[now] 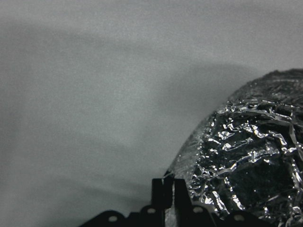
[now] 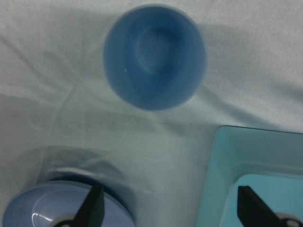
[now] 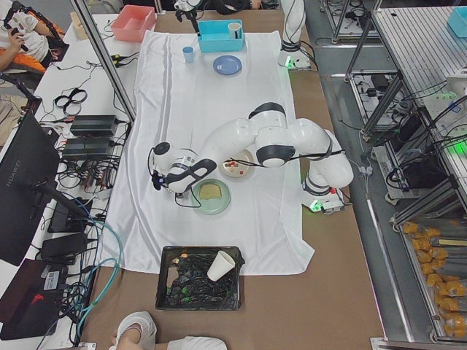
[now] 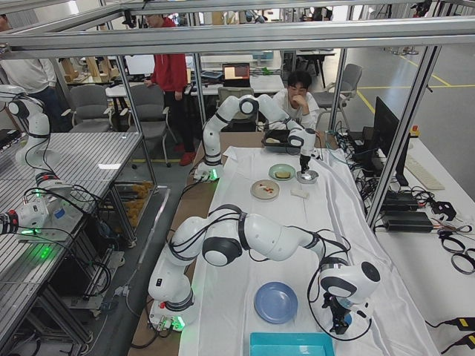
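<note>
My left gripper is at a silver bowl [image 4: 307, 177] lined with crinkled foil or plastic, its dark fingertips close together on the rim in the left wrist view; whether they grip it is hard to tell. My right gripper stands open above the cloth, with a blue cup [image 2: 154, 56] ahead of it, a blue plate [image 2: 57, 203] at lower left and a turquoise bin [image 2: 255, 146] at lower right.
A green plate [image 3: 219, 203] with food and a beige plate [image 3: 237, 169] lie by the left arm. A black tray [image 3: 168, 292] holding a white cup [image 3: 221, 264] stands at the table's near end.
</note>
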